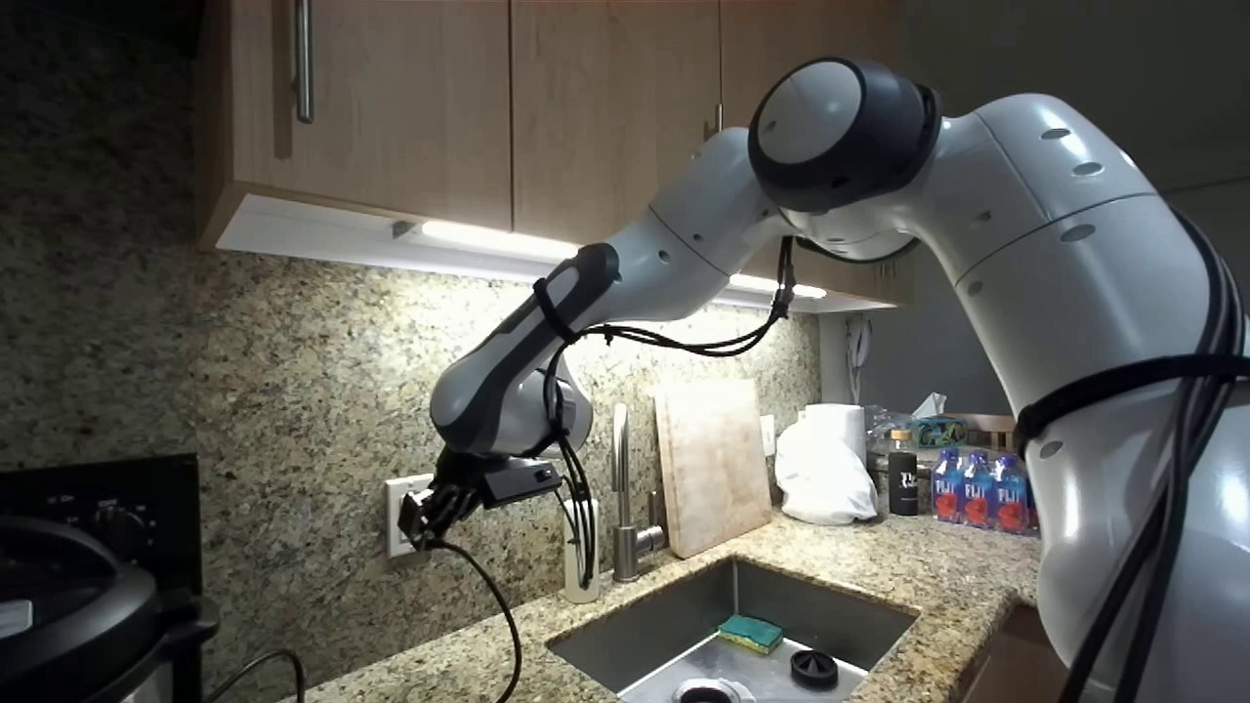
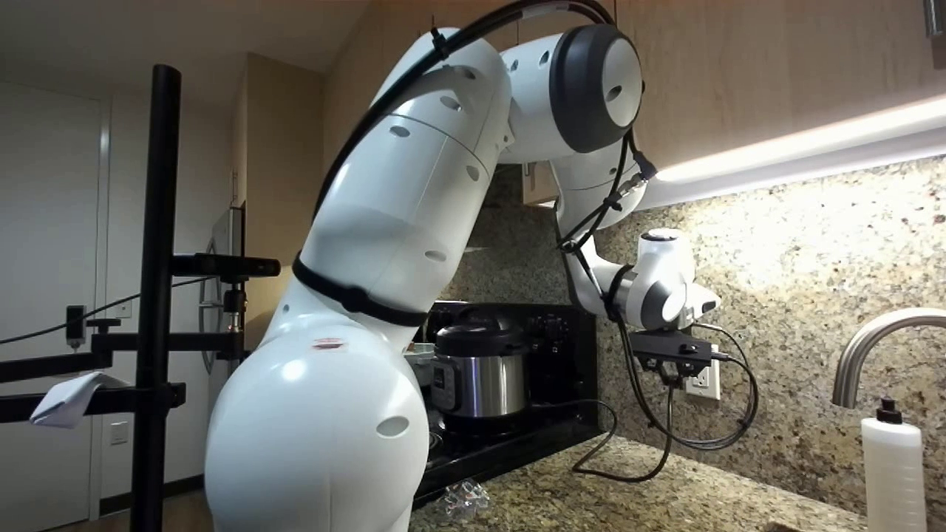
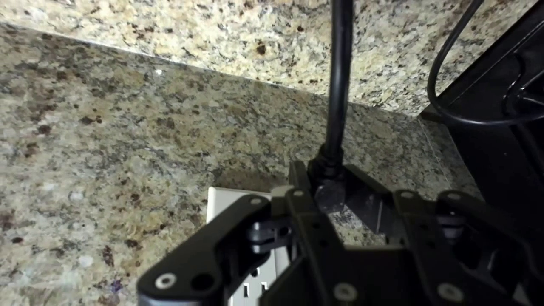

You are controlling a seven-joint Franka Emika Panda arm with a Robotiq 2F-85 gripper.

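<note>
In the wrist view my gripper is shut on a black plug (image 3: 327,165), with its thick cord (image 3: 340,71) running up between the fingers. A white wall outlet (image 3: 218,201) lies behind and to the left of the fingers there, partly covered by them. In exterior view 1 the gripper (image 1: 424,521) is right in front of that outlet (image 1: 401,490), and the cord (image 1: 512,633) hangs down to the counter. The plug's prongs are hidden, so whether they touch the outlet cannot be told. The gripper also stands by the outlet (image 2: 706,381) in exterior view 2.
A pressure cooker (image 2: 483,372) stands on the black stove at one side. On the other are a soap bottle (image 1: 579,551), a faucet (image 1: 622,492) and the sink (image 1: 674,603). Wooden cabinets (image 1: 387,105) hang above. Counter below the outlet is mostly clear.
</note>
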